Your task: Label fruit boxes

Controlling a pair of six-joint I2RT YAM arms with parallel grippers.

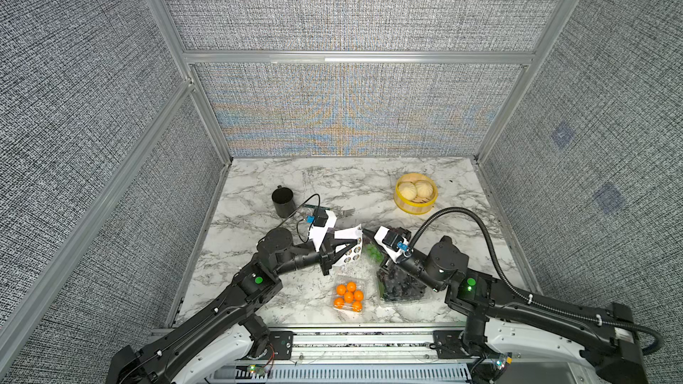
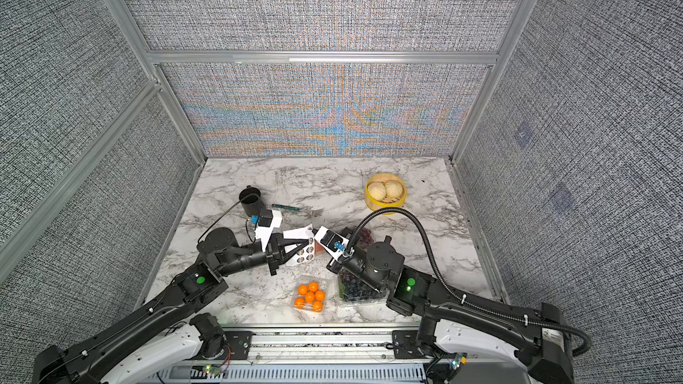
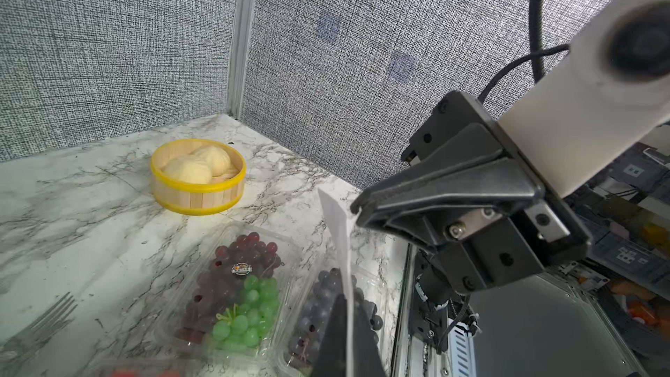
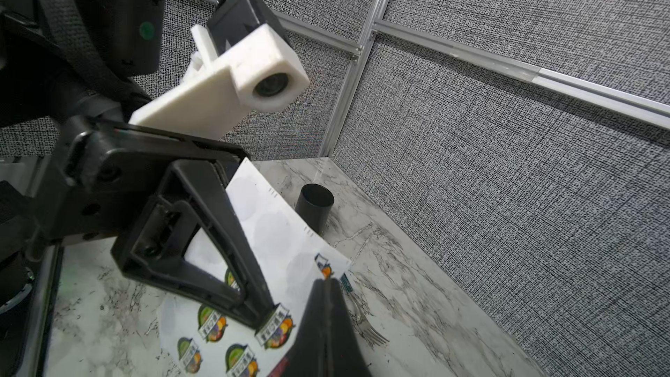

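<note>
My left gripper (image 1: 355, 243) is shut on a white sheet of round fruit labels (image 4: 268, 237), which hangs tilted with printed labels on its lower part. My right gripper is shut at the sheet's upper corner, right by a label (image 4: 323, 265); whether anything thin is between its fingertips cannot be made out. Under the arms lie a clear box of red and green grapes (image 3: 230, 307) with a round label (image 3: 241, 268) on its lid and a box of dark grapes (image 3: 317, 314). A box of oranges (image 1: 348, 296) sits nearer the front edge.
A black mug (image 1: 283, 201) stands at the back left, with a fork (image 4: 366, 324) beside it. At the back right is a bamboo steamer (image 1: 415, 193) with buns. Between mug and steamer the marble table (image 1: 341, 177) is bare except for the fork.
</note>
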